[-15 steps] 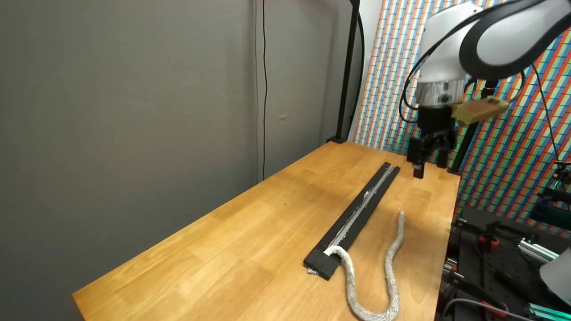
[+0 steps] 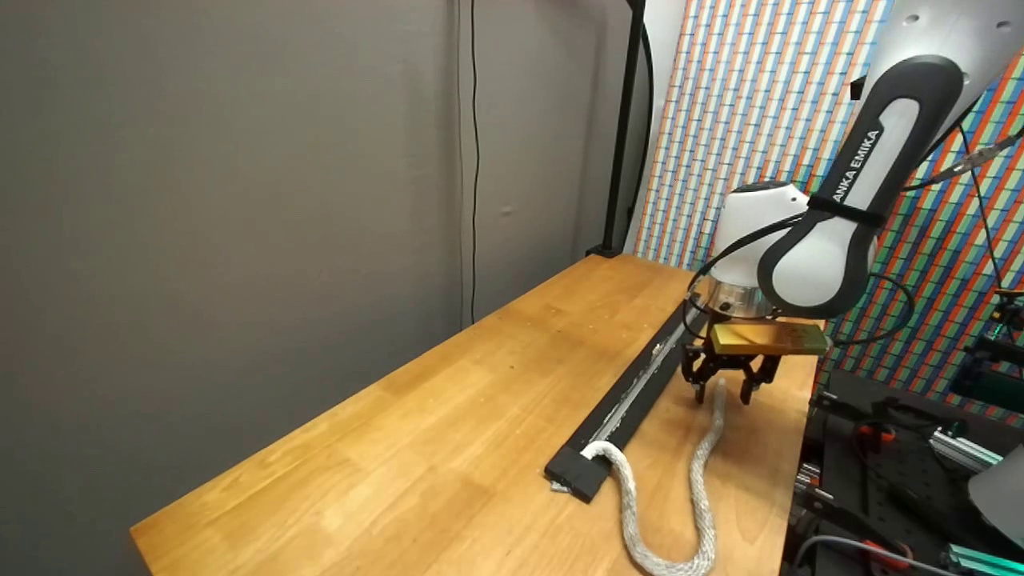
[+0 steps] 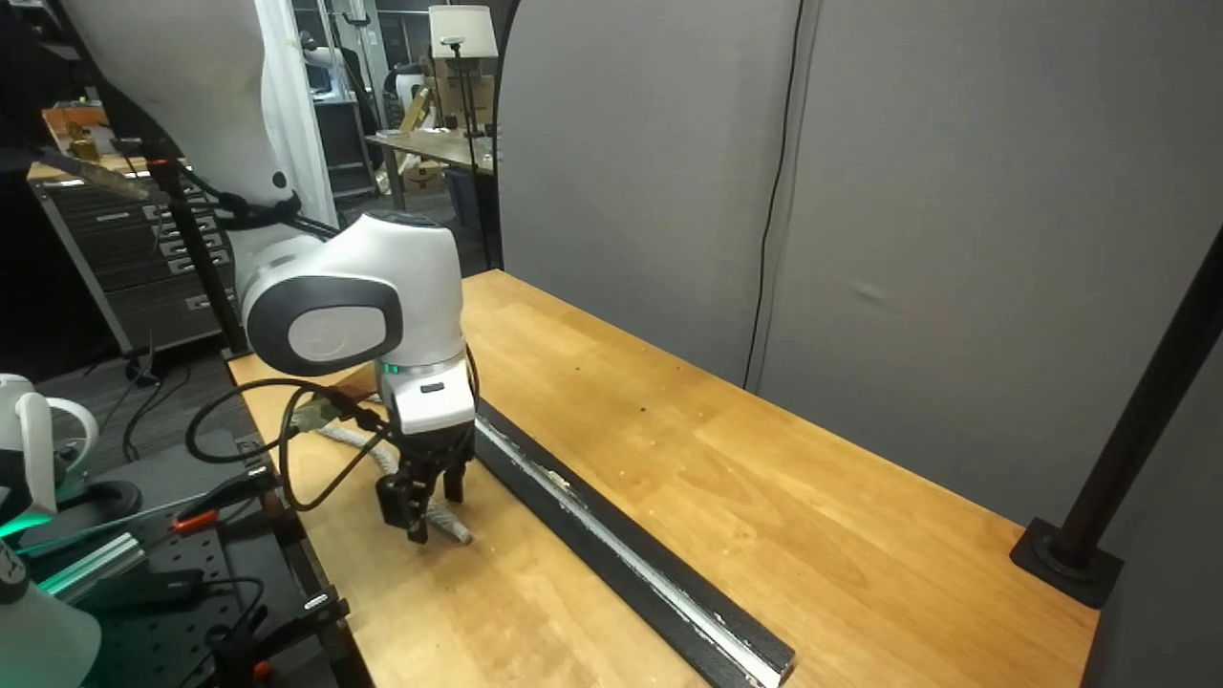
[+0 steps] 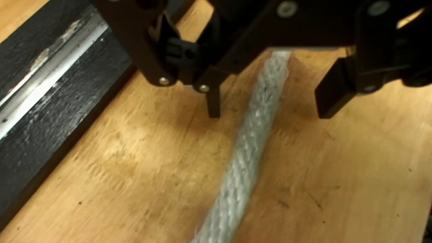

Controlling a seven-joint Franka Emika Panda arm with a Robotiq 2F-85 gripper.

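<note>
A grey-white braided rope point(image 2: 703, 499) lies in a U on the table, one end going into the near end of a long black channel point(image 2: 629, 389) with a pale groove. Around the rope's free end, my gripper point(image 2: 725, 395) points down, its fingers apart on either side. In the wrist view the rope point(image 4: 253, 133) runs between the two fingertips of the gripper without touching either, nearer the left one. The rope's tip is hidden behind the gripper body there. In exterior view 2 the rope's tip point(image 3: 456, 529) shows just past the gripper point(image 3: 433, 518).
The wooden table point(image 2: 432, 403) is bare left of the channel. A black pole point(image 3: 1101, 505) stands at the table's corner. Beside one of the table's long edges is a dark cart with tools point(image 3: 183, 585). A grey wall backs the far side.
My arm has come down, turning the gripper, from above the rope's free end to around it. Rope and channel look unmoved.
</note>
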